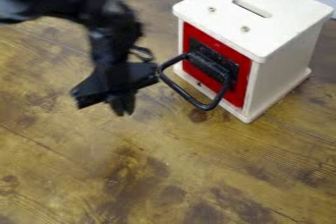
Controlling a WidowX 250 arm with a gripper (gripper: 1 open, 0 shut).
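My black gripper (121,96) is shut, hanging blurred over the table just left of a white wooden box (278,41), with nothing visible between its fingers. The box has a slot and two screws on top and a red front panel (234,96) holding a black fitting (213,63). A black loop handle (191,94) juts out from that front toward my gripper.
The wooden table (92,169) is clear in the foreground and on the left. A pale wall shows at the top edge behind the box.
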